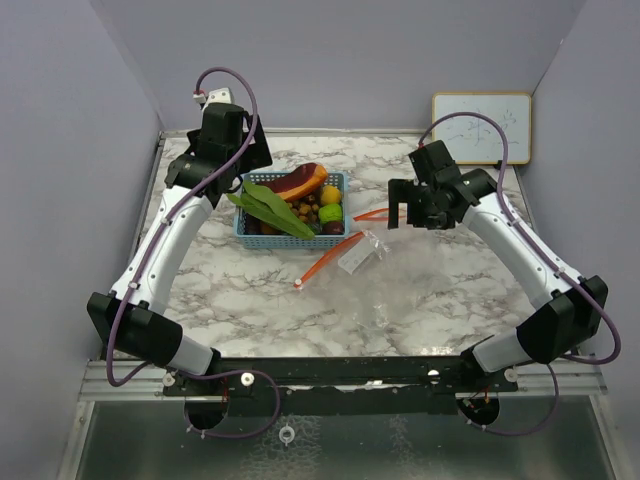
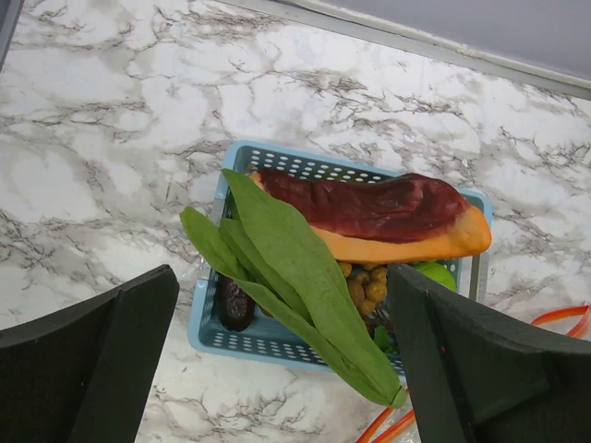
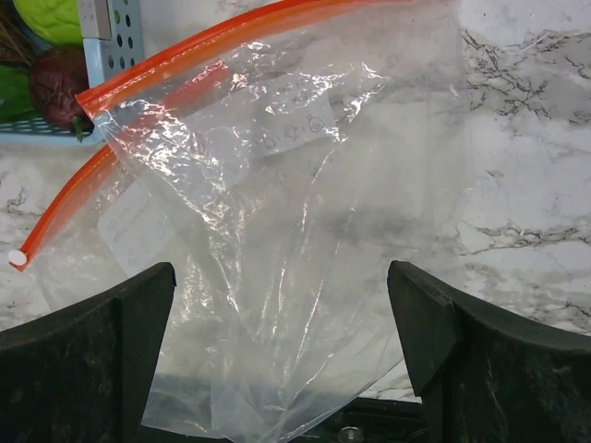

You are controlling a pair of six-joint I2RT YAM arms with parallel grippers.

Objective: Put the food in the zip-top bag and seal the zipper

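A blue plastic basket (image 1: 240,222) holds food: green leaves (image 2: 305,295), a long orange piece with a red-brown top (image 2: 369,208), small brown pieces, a green fruit (image 2: 434,275) and dark round ones (image 3: 57,88). Two clear zip bags with orange zippers (image 3: 249,212) lie overlapping to the right and front of the basket. My left gripper is open above the basket's left rear, empty. My right gripper hangs open over the bags, with nothing held.
A whiteboard (image 1: 481,127) leans at the back right. Bare marble table (image 1: 200,300) surrounds the basket, clearest to the left and behind. Grey walls bound the sides and back.
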